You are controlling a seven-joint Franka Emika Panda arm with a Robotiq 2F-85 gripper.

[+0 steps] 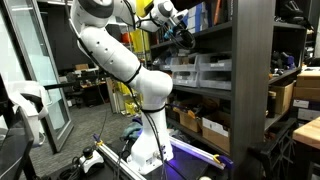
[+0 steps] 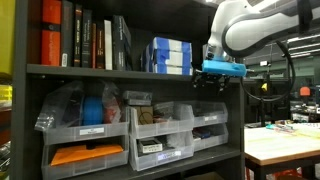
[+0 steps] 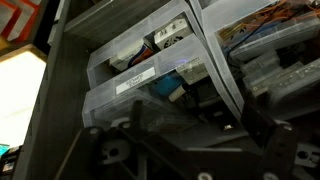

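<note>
In exterior view 2 my gripper (image 2: pixel 222 78) is raised in front of the shelf, close to the upper board at its right side. The wrist view looks into clear plastic bins, with dark fingers (image 3: pixel 125 145) spread wide on both sides of the lower edge. The gripper is open, and nothing shows between its fingers. One labelled clear bin (image 3: pixel 140 88) holds small boxes and dark parts. A neighbouring bin (image 3: pixel 262 45) contains cables and other small items. In exterior view 2, stacked bins (image 2: pixel 163 128) stand below the gripper.
Dark books (image 2: pixel 85 40) and blue-and-white boxes (image 2: pixel 172 56) line the upper shelf. Another stack of bins holds a blue roll (image 2: pixel 93 110) and an orange item (image 2: pixel 85 153). A dark upright post (image 1: pixel 250 80) stands right of the arm. Cardboard boxes (image 1: pixel 216 133) fill the lower shelf.
</note>
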